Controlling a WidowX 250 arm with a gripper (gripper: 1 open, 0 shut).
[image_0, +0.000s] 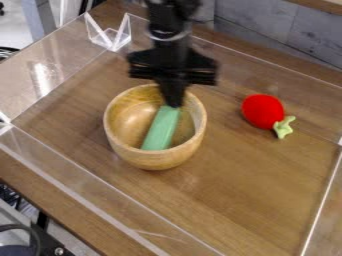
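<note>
A light wooden bowl (127, 130) stands on the wooden table, with a long green object (163, 128) lying inside it, slanting toward the back. My black gripper (171, 90) hangs blurred over the back of the bowl and partly hides the far end of the green object; it is shut.
A red vegetable with a green top (262, 110) lies to the right of the bowl. The front of the wooden table (254, 200) is clear. A wooden wall (281, 30) runs along the back, and clear plastic edging lines the left side.
</note>
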